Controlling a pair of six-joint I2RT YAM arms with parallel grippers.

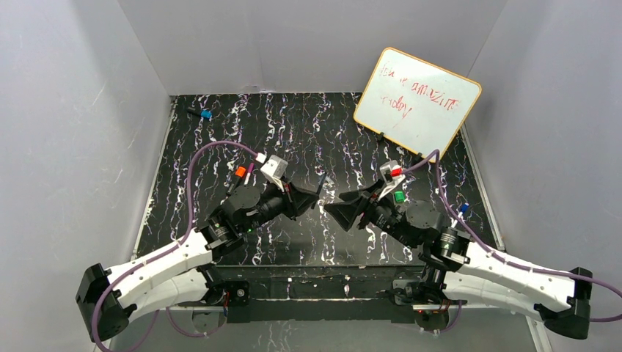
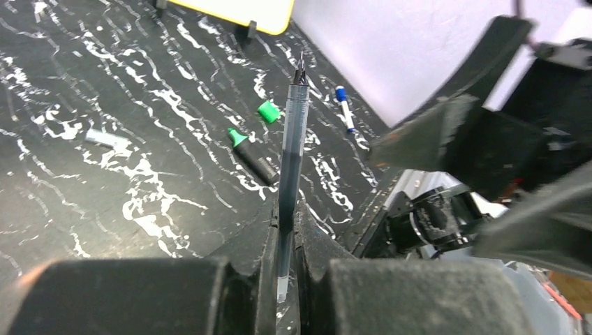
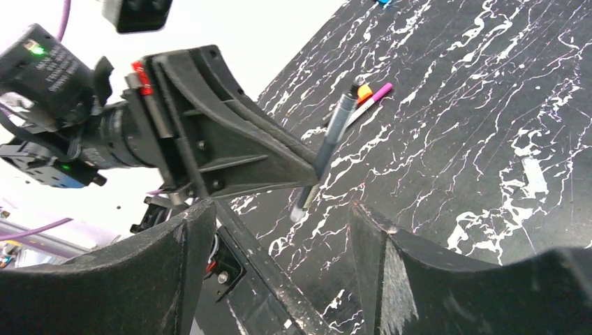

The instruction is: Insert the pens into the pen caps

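My left gripper [image 1: 311,196] is shut on an uncapped pen [image 2: 294,132], held upright with its tip pointing up in the left wrist view. My right gripper [image 1: 333,208] faces it from the right, fingers apart, a short way from the pen, with nothing between its fingers in the right wrist view. A loose light grey cap [image 3: 535,174] lies on the table. A green highlighter [image 2: 251,157] and a separate green cap [image 2: 269,110] lie below.
An orange-capped marker and a pink pen [image 3: 377,96] lie at the left. A blue-capped marker [image 2: 345,108] is at the right. The whiteboard [image 1: 416,103] stands at the back right. The table's back middle is clear.
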